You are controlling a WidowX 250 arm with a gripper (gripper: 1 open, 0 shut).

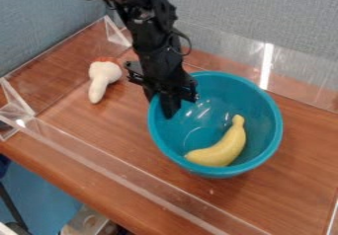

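Note:
A teal bowl [251, 111] sits on the wooden table, with a yellow banana [219, 148] lying inside toward its right front. My black gripper [168, 103] reaches down at the bowl's left back rim, its fingertips partly over the inside of the bowl. The fingers look closed, but what is between them is hidden by the gripper itself; it may be the rim. A white mushroom-like toy with an orange top [103, 77] lies to the left of the gripper.
Clear plastic walls edge the wooden table [106, 170], with grey padded walls behind. The table's front left and right areas around the bowl are free.

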